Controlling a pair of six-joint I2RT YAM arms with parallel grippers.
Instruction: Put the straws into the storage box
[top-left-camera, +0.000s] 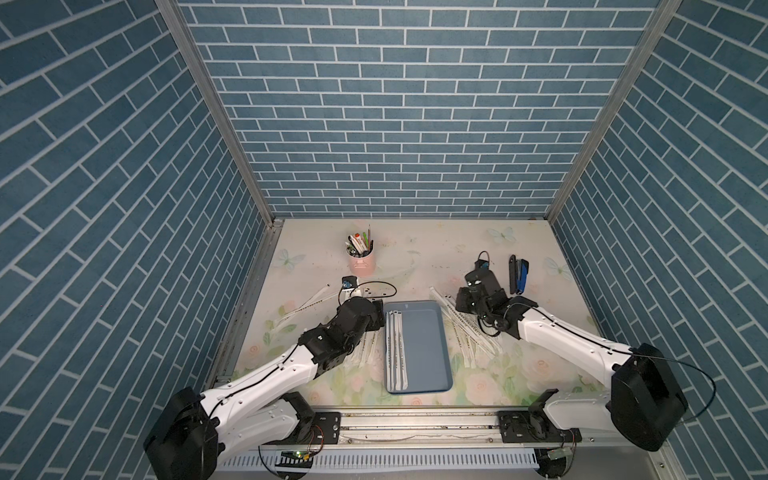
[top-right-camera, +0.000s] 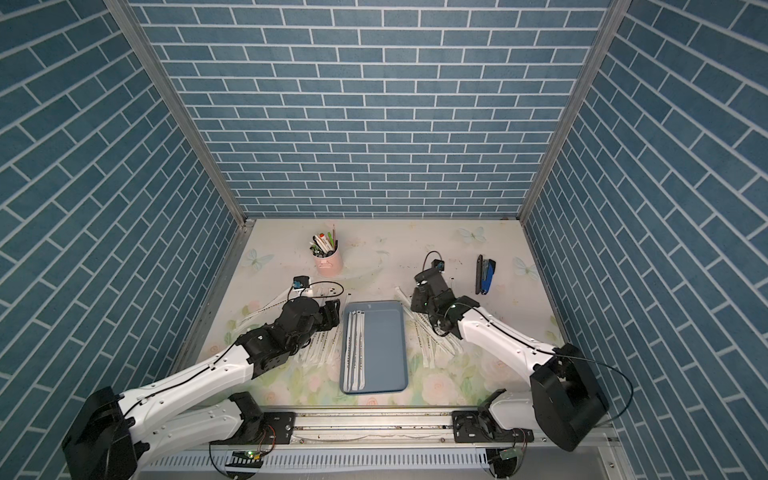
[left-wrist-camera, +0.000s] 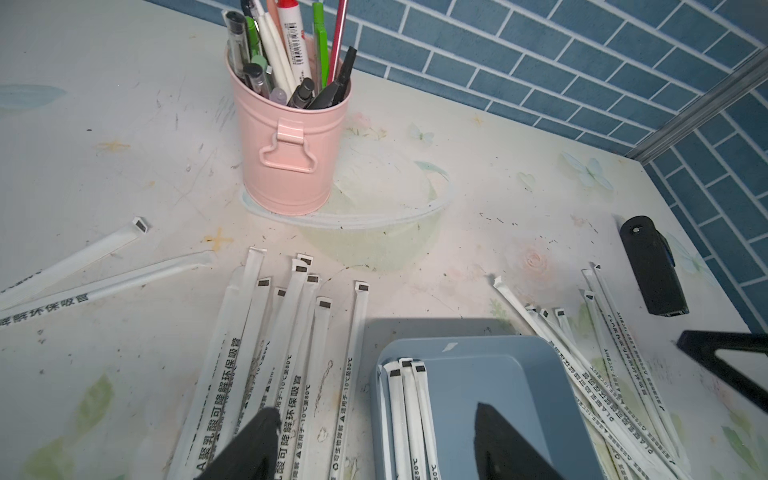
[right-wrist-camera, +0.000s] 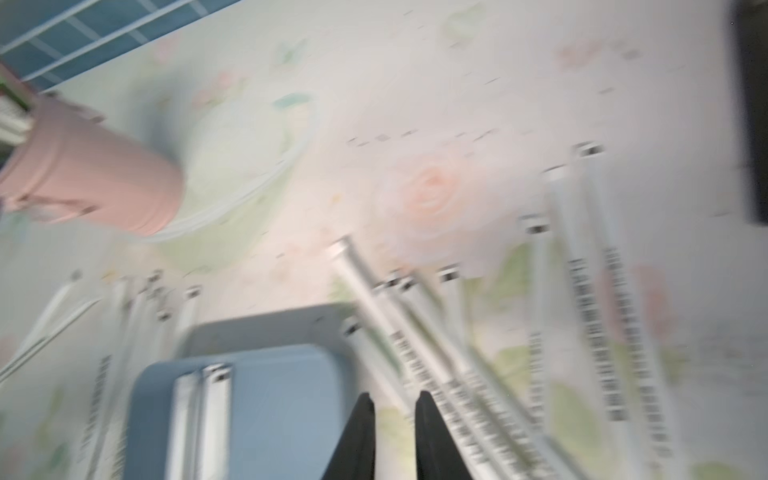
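Observation:
The blue-grey storage box (top-left-camera: 425, 348) lies at the front middle of the table, with a few wrapped white straws (left-wrist-camera: 410, 416) side by side along its left wall. Left of it, more straws (left-wrist-camera: 300, 360) lie in a loose row under my left gripper, which is open and empty. On the right, several straws (right-wrist-camera: 416, 352) fan out beside the box. My right gripper hangs above these, its fingertips slightly apart with nothing between them. The right wrist view is blurred.
A pink bucket of pens (left-wrist-camera: 289, 152) stands behind the left straws. At the back right lies a black-and-blue stapler (top-left-camera: 521, 276). Two straws (left-wrist-camera: 96, 288) lie apart at far left. The table's back middle is free.

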